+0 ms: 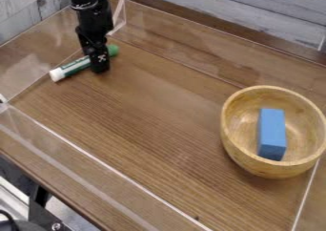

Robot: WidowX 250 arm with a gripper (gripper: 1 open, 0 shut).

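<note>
My black gripper (97, 57) is at the upper left, reaching down over a green-and-white cylindrical object (67, 70) that lies diagonally on the wooden table. The fingertips are at the green part of the object. Whether they are closed on it I cannot tell.
A round wooden bowl (300, 130) at the right holds a blue block (272, 133). The middle and front of the table (152, 149) are clear. The table's left edge and a black cable are at the left side.
</note>
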